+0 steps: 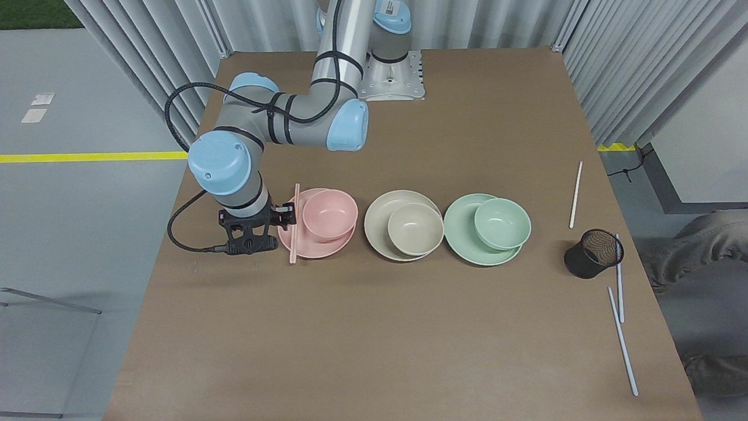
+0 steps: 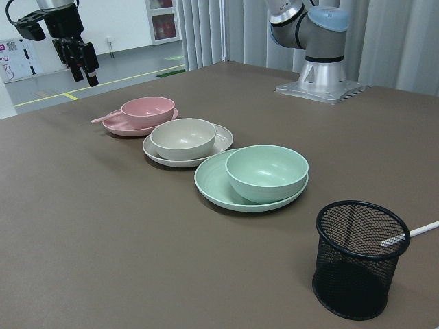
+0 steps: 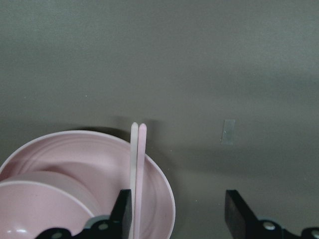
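My gripper [image 1: 256, 235] hangs above the left side of a pink plate [image 1: 315, 249] holding a pink bowl [image 1: 329, 214]. A pair of pink and white chopsticks [image 1: 294, 238] lies across that plate's edge. In the wrist view my fingers stand wide apart, open; the chopsticks [image 3: 141, 174] appear by the left finger, with bare table toward the right one.
A cream bowl [image 1: 415, 229] on its plate and a green bowl [image 1: 502, 224] on its plate stand rightward. A black mesh cup [image 1: 585, 263] and several loose sticks [image 1: 622, 344] are near the right edge. The front of the table is clear.
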